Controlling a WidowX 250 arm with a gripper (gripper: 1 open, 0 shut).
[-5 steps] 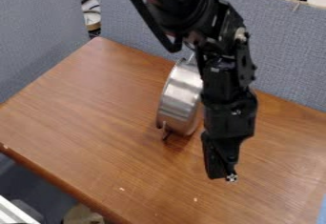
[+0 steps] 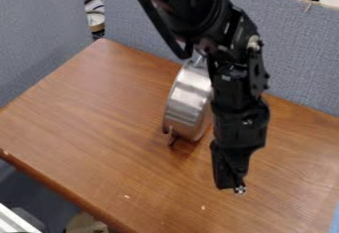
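My black gripper [image 2: 233,182] hangs low over the right half of the wooden table, pointing down; it looks shut, with nothing visible between its fingers. Just left of it and partly behind the arm, a shiny metal pot [image 2: 185,103] lies tipped on its side, a handle at its lower edge. The arm hides part of the pot.
Grey padded partitions [image 2: 40,29] border the table at the left and back. The left and front of the tabletop are clear. Beyond the front left edge lie loose items on the floor, too small to tell apart.
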